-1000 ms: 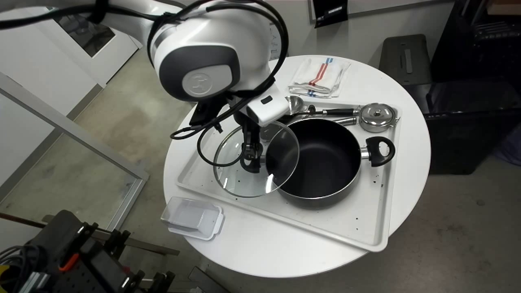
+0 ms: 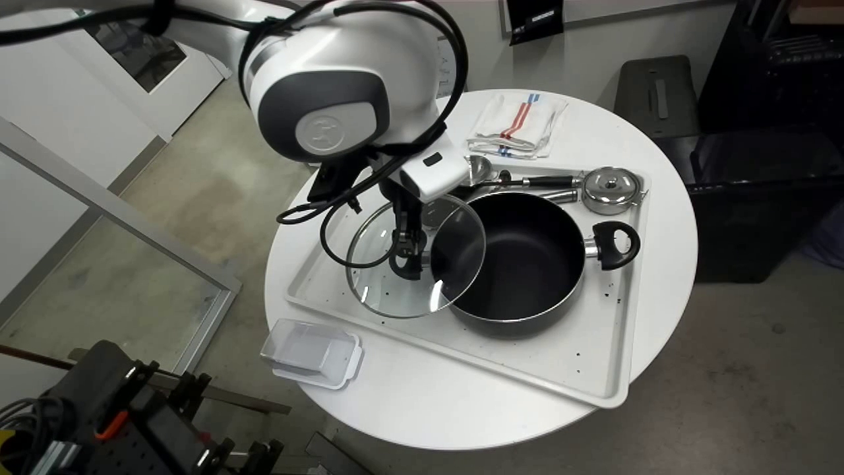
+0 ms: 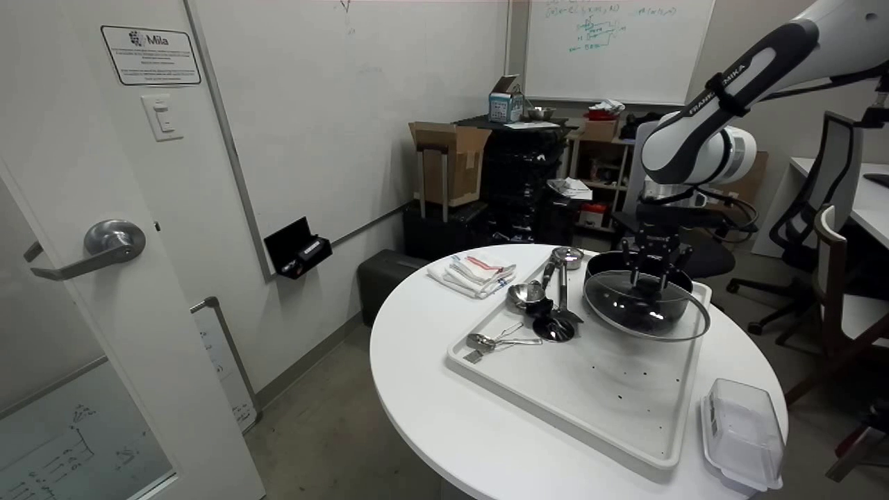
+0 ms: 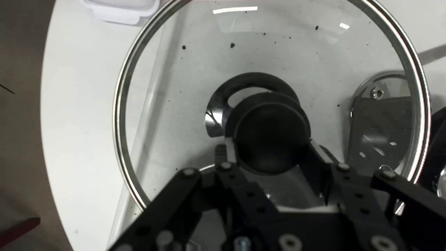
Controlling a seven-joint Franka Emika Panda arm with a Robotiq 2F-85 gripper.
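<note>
A round glass lid [image 2: 383,291] with a metal rim hangs over the left side of the black pot [image 2: 522,257], overlapping its left edge and handle in exterior view 1. The pot's inside is mostly uncovered there. My gripper is shut on the lid's black knob [image 4: 271,134], one finger on each side of it in the wrist view. Exterior view 2 shows the lid [image 3: 642,321] somewhat tilted in front of the pot. Through the glass, a black pot handle [image 4: 255,79] is visible beyond the knob.
The pot stands on a white tray [image 2: 546,368] on a round white table [image 2: 443,419]. A small steel pot [image 2: 610,190], utensils [image 3: 556,325] and a folded towel [image 2: 518,125] lie around it. A clear plastic box [image 2: 316,352] sits left of the tray.
Almost nothing differs; the lid and gripper have shifted very slightly in exterior view 1. The pot has not moved.
</note>
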